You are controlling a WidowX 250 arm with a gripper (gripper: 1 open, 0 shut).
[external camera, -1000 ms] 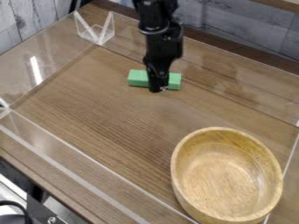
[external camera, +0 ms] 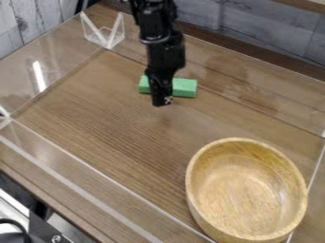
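The black arm reaches down from the top centre, its gripper low at the green block, which lies flat on the wooden table. The fingertips are in front of the block's middle and hide part of it. The gripper looks shut; whether anything is between its fingers is too small to tell.
A large empty wooden bowl stands at the front right. The table is bare to the left and in front of the block. The table's edge runs along the lower left.
The gripper has moved from right of centre toward the left and a little nearer the front over the last second. The green block looks unmoved.
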